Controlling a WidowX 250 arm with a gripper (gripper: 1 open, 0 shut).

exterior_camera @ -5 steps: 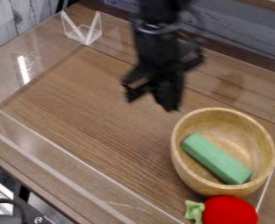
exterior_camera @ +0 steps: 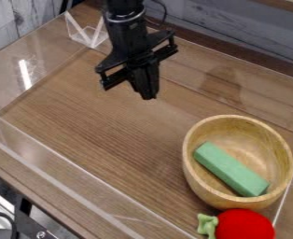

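Note:
My gripper (exterior_camera: pixel 143 89) hangs above the upper middle of the wooden table, its black fingers pointing down; it looks shut, with nothing visible between them. At the lower right a yellow bowl (exterior_camera: pixel 202 135) holds a green block (exterior_camera: pixel 230 170). A red round object with a green top (exterior_camera: pixel 246 225), like a tomato or strawberry toy, lies just below the bowl at the table's front right.
A clear plastic item (exterior_camera: pixel 87 33) stands at the back left edge. The table's left and middle (exterior_camera: pixel 93 140) are bare. White walls or rails border the back and left.
My gripper has moved left and up in the view, away from the bowl. The bowl, green block and red object have not moved.

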